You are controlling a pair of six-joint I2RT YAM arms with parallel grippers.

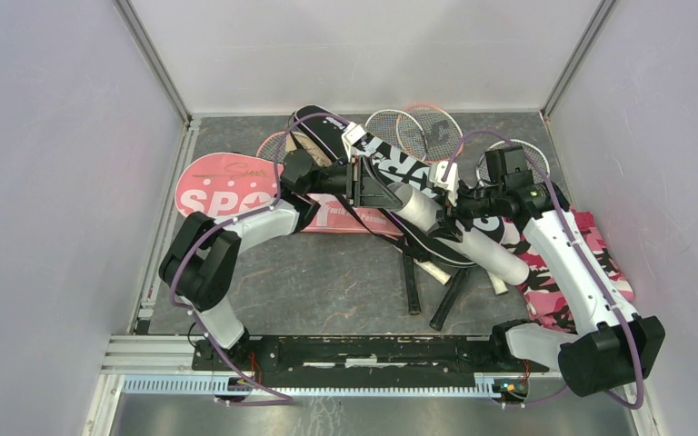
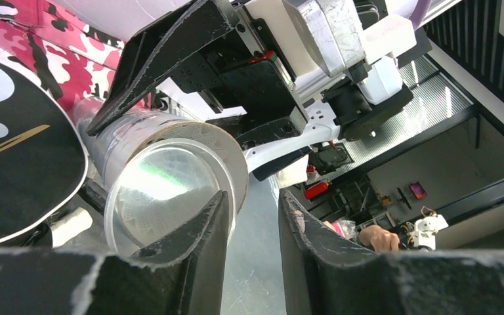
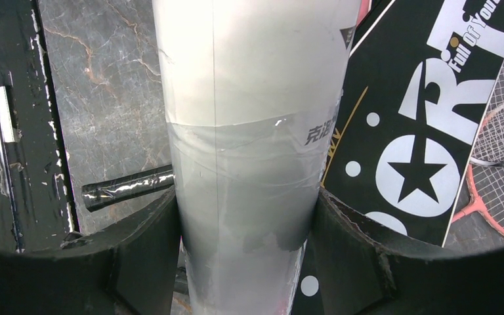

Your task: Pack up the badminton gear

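A long white shuttlecock tube (image 1: 495,259) hangs slanted above the gear, with my right gripper shut on its middle. In the left wrist view its round clear end (image 2: 159,187) faces my left gripper, whose fingers stand part open right at that end. From the top, the left gripper (image 1: 377,195) covers the tube's upper-left end, so exact contact is hard to tell. Beneath lies a black-and-white racket bag (image 3: 413,118).
A pink bag (image 1: 232,195) lies left, a pink camouflage bag (image 1: 550,300) right. Rackets (image 1: 432,132) lie at the back, with handles (image 1: 450,300) pointing forward. The front-left floor is clear.
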